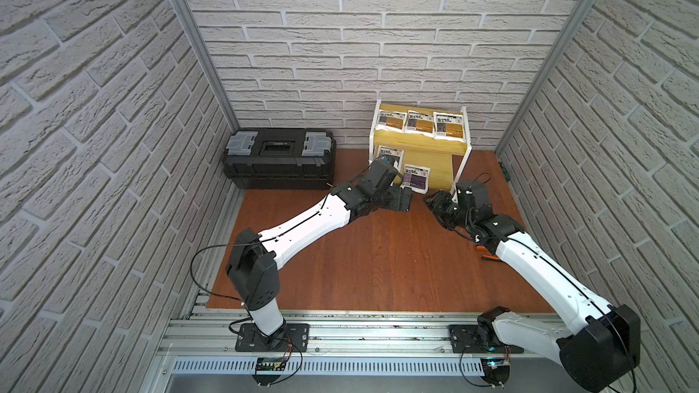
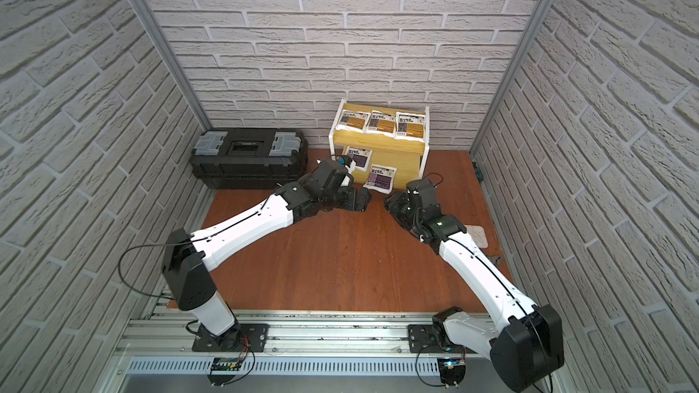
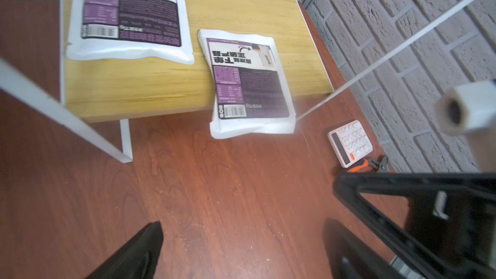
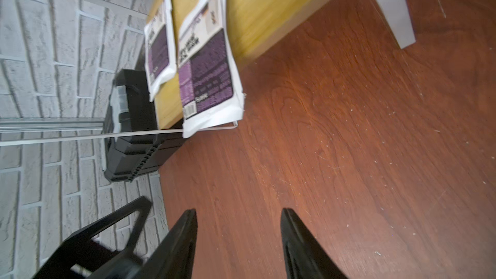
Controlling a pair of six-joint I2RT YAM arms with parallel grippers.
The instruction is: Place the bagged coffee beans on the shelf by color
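On the shelf's [image 1: 437, 158] lower board lie two purple coffee bags. One purple bag [image 3: 131, 18] lies fully on the board at its left. The other purple bag [image 3: 250, 93] is slanted, its lower end hanging past the front edge of the wood. Several orange bags [image 1: 420, 123] fill the upper level. My left gripper is open and empty, in front of the shelf. My right gripper stands open with nothing between its fingers, to the right and below the overhanging bag. Neither gripper touches a bag.
At the back left stands a black toolbox [image 1: 279, 158]. A white calculator [image 3: 350, 143] and orange-handled pliers [image 3: 359, 165] lie on the table to the right. Thin white shelf posts [image 3: 67, 118] frame the boards. The front middle of the table is clear.
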